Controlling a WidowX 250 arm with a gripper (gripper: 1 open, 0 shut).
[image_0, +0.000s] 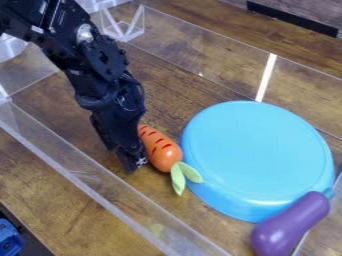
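Note:
The black gripper (131, 150) is low over the wooden table inside a clear-walled box, its fingertips at the left side of the toy carrot (162, 147). The orange carrot lies with its green leaves toward the front. Whether the fingers are open or shut is hidden by the dark arm body.
A blue round lid or dish (257, 150) sits right of the carrot, close to it. A purple toy eggplant (287, 225) lies at the lower right. Clear plastic walls (80, 200) run along the left and front. Bare wood is behind the gripper.

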